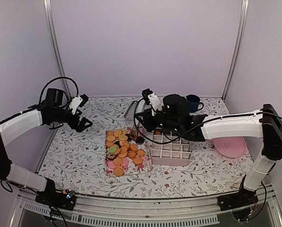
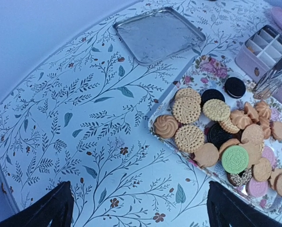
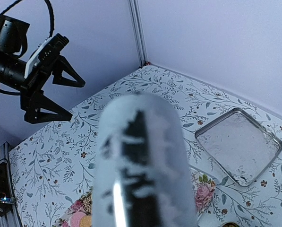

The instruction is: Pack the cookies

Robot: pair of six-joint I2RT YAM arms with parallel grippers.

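Mixed cookies [image 1: 123, 150] lie piled on a flowered tray [image 1: 108, 173] left of the table's middle. To its right stands a pinkish box [image 1: 170, 161] with white dividers; a light cookie [image 2: 253, 46] shows in a back compartment. My right gripper [image 1: 143, 113] is shut on metal tongs [image 3: 143, 165]. The tongs' end hangs over the tray's back right part, near a dark cookie [image 2: 235, 87]; whether it touches any cookie, I cannot tell. Its own fingers are hidden in the right wrist view. Left of the tray, my left gripper [image 1: 87, 113] stands open and empty, clear of the cookies.
An empty metal tray [image 2: 160, 35] lies behind the cookies, partly hidden by the right arm from above. A dark blue mug [image 1: 194, 102] stands at the back right, and a pink lid [image 1: 230, 147] lies right of the box. The table's front strip is free.
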